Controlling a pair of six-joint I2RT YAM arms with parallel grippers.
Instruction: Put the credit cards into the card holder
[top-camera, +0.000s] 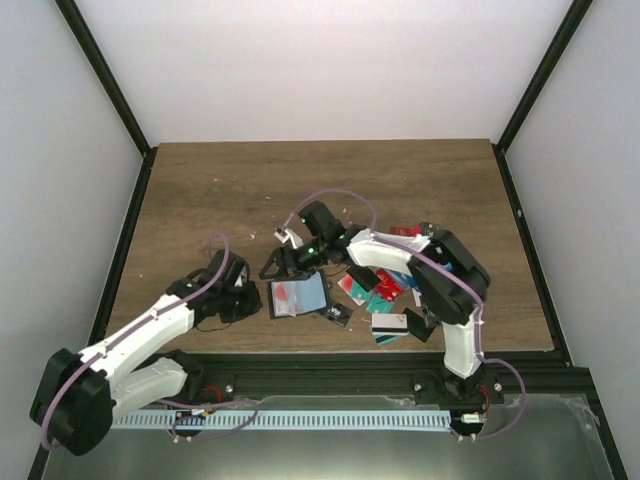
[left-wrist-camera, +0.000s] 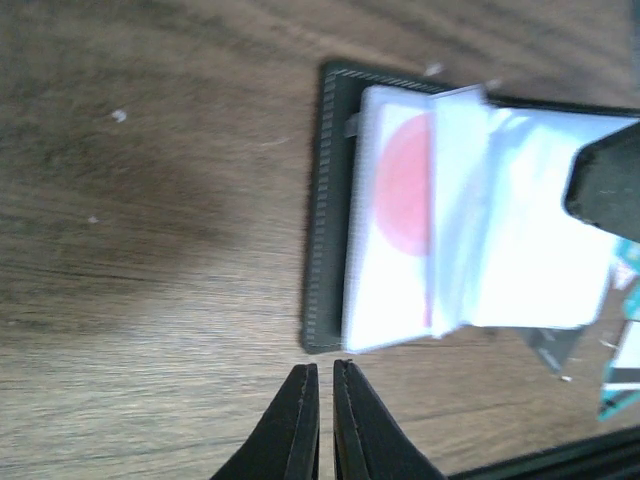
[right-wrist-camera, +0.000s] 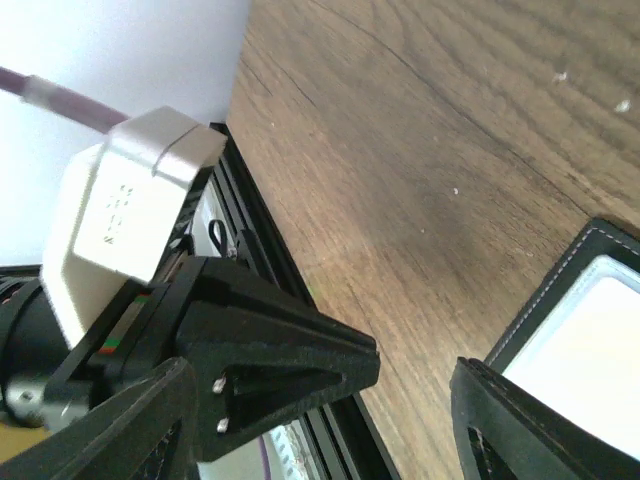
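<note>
The card holder (top-camera: 270, 300) lies spread on the table, black-edged with clear sleeves. In the left wrist view, a white card with a red circle (left-wrist-camera: 403, 185) shows under its left sleeve, and a sleeve flap (left-wrist-camera: 462, 190) stands partly lifted beside it. My left gripper is off the holder's near left corner, its fingers almost together and nothing visible between them. Above the holder's far left edge hangs my right gripper, its fingers apart and no card showing between them. Loose credit cards (top-camera: 389, 323) lie right of the holder.
More cards, red (top-camera: 390, 285) and teal, overlap under and around my right forearm. A dark card (top-camera: 338, 313) lies close to the holder's right side. The back and left of the table are bare wood.
</note>
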